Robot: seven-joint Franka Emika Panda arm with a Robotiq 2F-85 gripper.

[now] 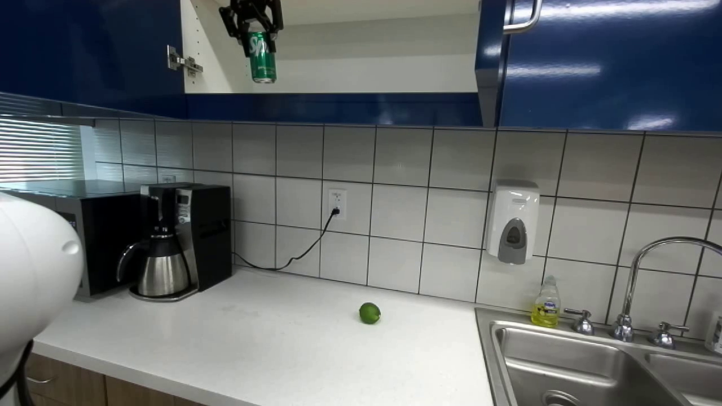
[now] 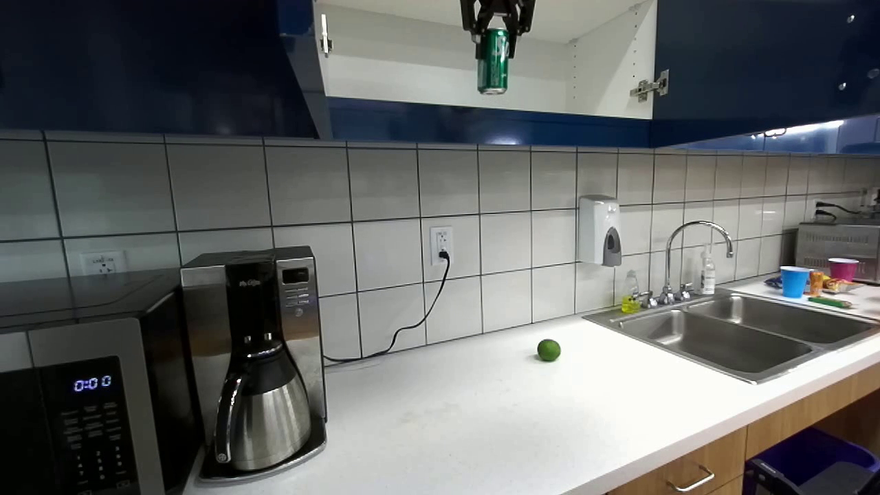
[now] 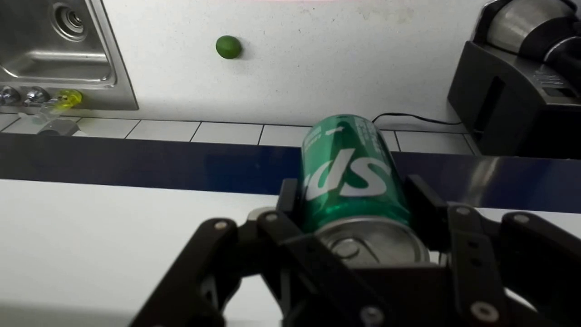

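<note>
A green Sprite can (image 1: pixel 262 62) hangs upright between the fingers of my gripper (image 1: pixel 261 48), which is shut on it. Both appear high up, in front of the open upper cabinet (image 1: pixel 379 57), with the can's bottom showing above the cabinet's blue lower edge in both exterior views. From the wrist, the can (image 3: pixel 351 174) shows its silver top with the pull tab toward the camera, and a finger (image 3: pixel 427 210) presses at its side. On the white counter far below lies a green lime (image 2: pixel 548 350).
The cabinet interior looks empty where it shows. A coffee maker (image 2: pixel 264 371) and a microwave (image 2: pixel 91 396) stand at the counter's left. To the right are a soap dispenser (image 1: pixel 514 222), a dish soap bottle (image 1: pixel 546 304) and the sink (image 1: pixel 568 352). Mid-counter is clear apart from the lime.
</note>
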